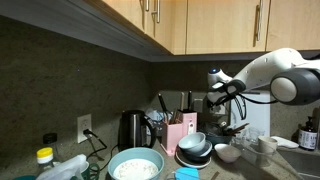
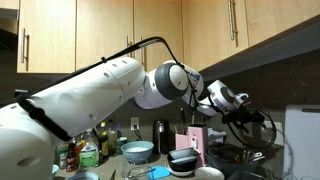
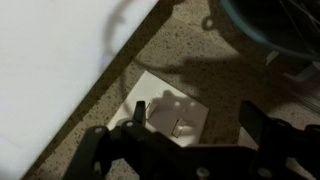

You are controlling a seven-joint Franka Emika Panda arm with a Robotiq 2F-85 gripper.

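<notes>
My gripper is open, its two dark fingers (image 3: 99, 142) wide apart at the bottom of the wrist view. Between and beyond them lies a white square plate (image 3: 190, 104) with small raised or slotted parts, on a speckled surface; it looks like a wall switch or outlet. Nothing appears to be held. From outside, the gripper (image 1: 214, 100) hangs near the back wall, above the cluttered far end of the counter. How far the fingers are from the plate cannot be told.
A white board (image 1: 257, 112) stands at the back wall. Below the arm are stacked bowls (image 1: 194, 146), a pink holder (image 1: 180, 131) with utensils and a dish area with cups (image 1: 267, 145). A black kettle (image 1: 133, 130) and blue bowl (image 1: 136, 163) stand to the left.
</notes>
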